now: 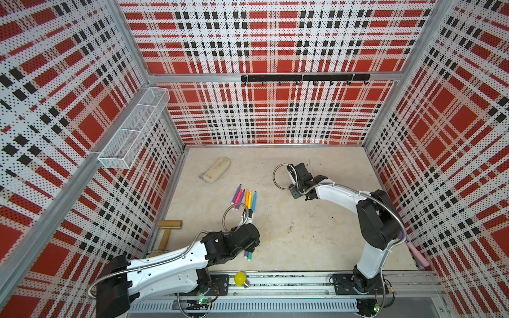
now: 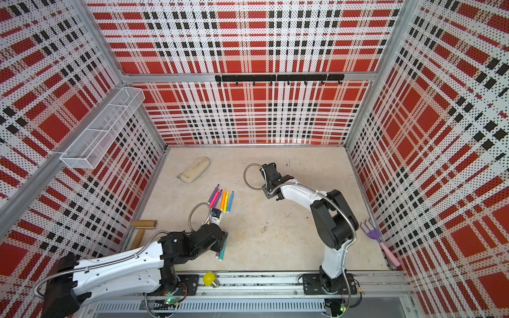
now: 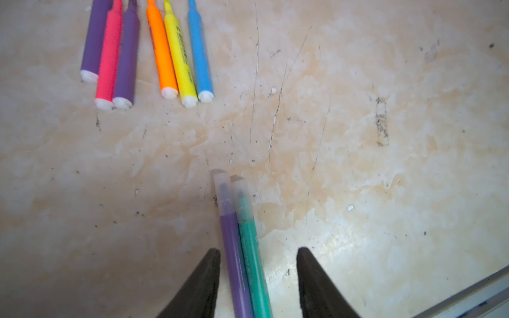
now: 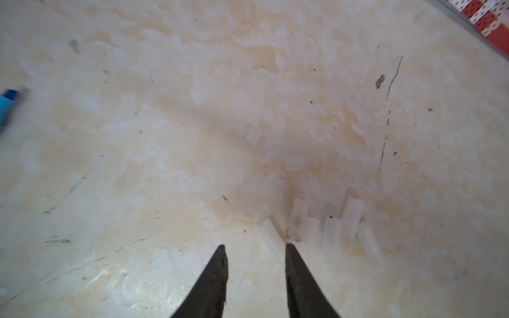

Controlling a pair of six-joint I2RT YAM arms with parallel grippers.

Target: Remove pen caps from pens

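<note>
In the left wrist view a capped purple pen and a capped teal pen lie side by side beneath my open left gripper. Beyond them lie uncapped pens: purple, pink, orange, yellow and blue. In the right wrist view several loose clear caps lie on the table just ahead of my right gripper, which is open with nothing between its fingers.
A beige pouch lies at the back left, wooden pieces at the left edge, a pink-handled fork at the right edge. The middle of the table is fairly clear.
</note>
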